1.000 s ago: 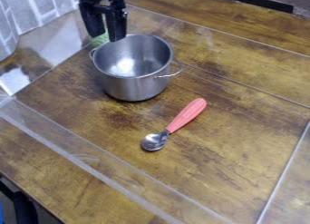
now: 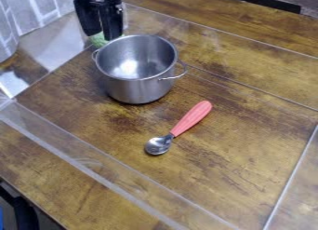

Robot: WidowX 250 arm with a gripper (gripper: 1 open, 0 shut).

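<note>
A steel pot point(image 2: 137, 85) with side handles stands upper left on the wooden table. The black gripper point(image 2: 102, 25) hangs above a green object point(image 2: 95, 39) just behind the pot, at the top left; whether its fingers are open or shut is unclear. A spoon with a pink handle point(image 2: 191, 116) lies in front of the pot to the right, its bowl toward the lower left.
The wooden table point(image 2: 236, 169) is clear on the right and in front. A clear plastic edge runs along the lower left and right. A white grid-patterned screen stands at the far left.
The gripper has shifted slightly at the top left, around the green object. The pot and spoon have not moved.
</note>
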